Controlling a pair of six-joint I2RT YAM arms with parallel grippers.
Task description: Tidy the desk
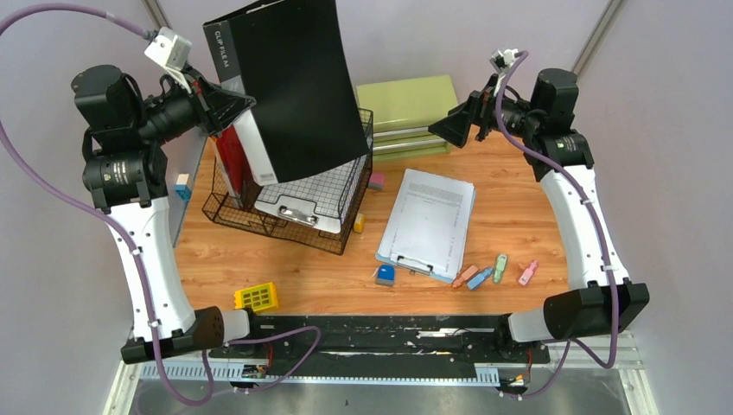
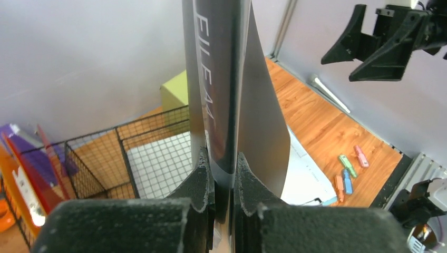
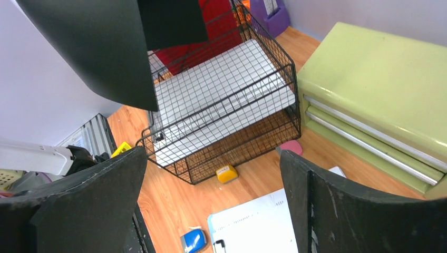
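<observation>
A black clip file with a white spine strip hangs in the air over the wire basket, held at its spine edge by my shut left gripper. In the left wrist view the file stands between the fingers. The basket holds a white grid-lined clipboard and a red folder. My right gripper is open and empty, above the desk's right part. A clipboard with paper lies flat on the desk.
A green storage box stands at the back. Highlighters, a blue object and a yellow holder lie toward the front. The desk's right side has some free room.
</observation>
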